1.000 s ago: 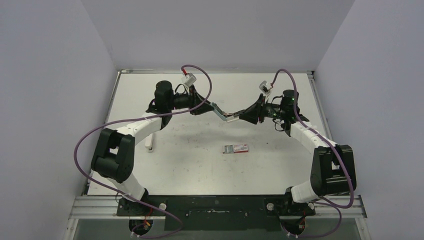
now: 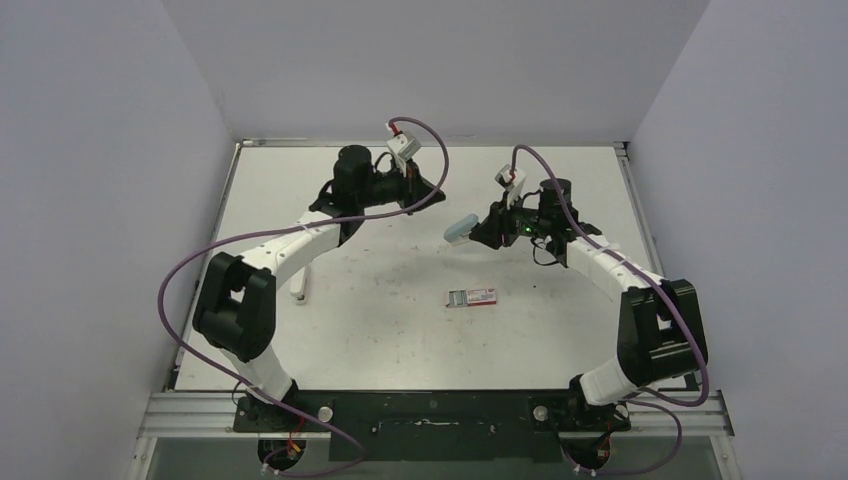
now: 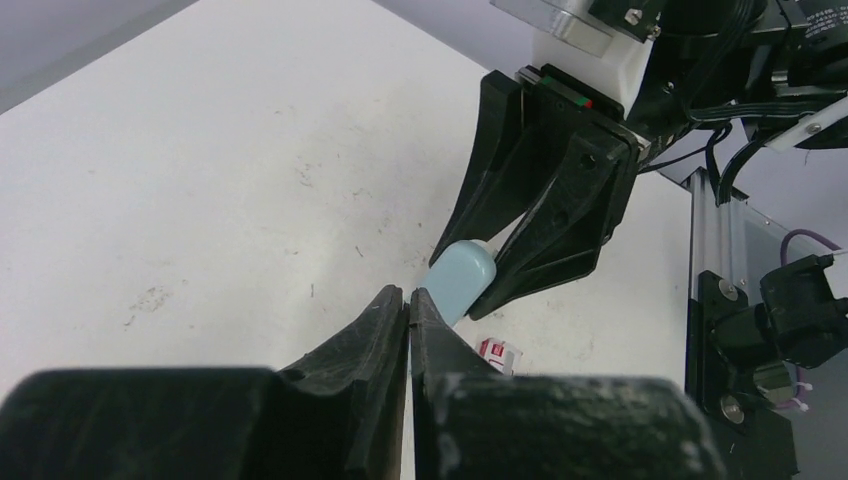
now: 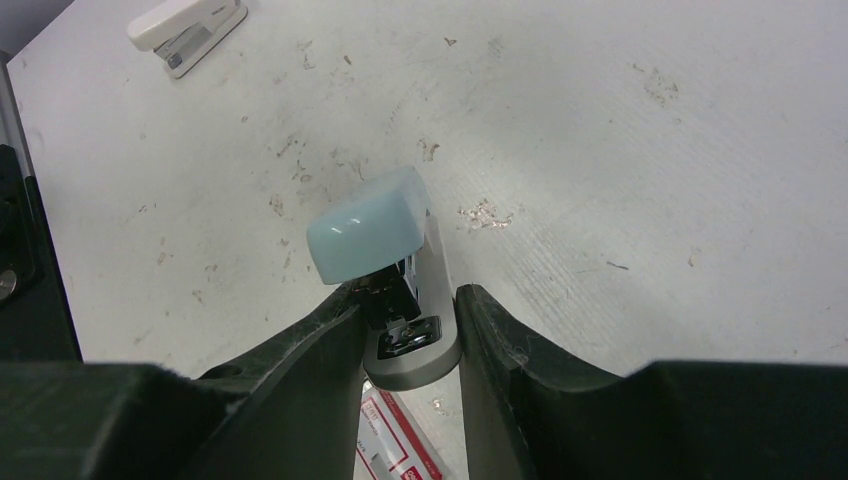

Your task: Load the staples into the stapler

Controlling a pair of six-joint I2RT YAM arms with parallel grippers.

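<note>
A light-blue stapler [image 2: 460,227] is held up by my right gripper [image 2: 482,236], shut on its end; in the right wrist view its blue top [image 4: 365,230] lies folded back over the body [image 4: 430,280]. My left gripper [image 2: 440,198] is above and left of it, apart from it in the top view, its fingertips close together in the left wrist view [image 3: 408,300]; whether they meet is unclear. The red-and-white staple box [image 2: 471,298] lies on the table below the stapler, also partly seen in the right wrist view [image 4: 395,440].
A white stapler [image 4: 185,35] lies at the left of the table [image 2: 370,330], partly hidden by the left arm in the top view. The front middle of the table and the area right of the staple box are clear.
My left gripper has let go of the stapler's top and moved up and right toward the back. The stapler's top, earlier swung open, now lies over its body in my right gripper.
</note>
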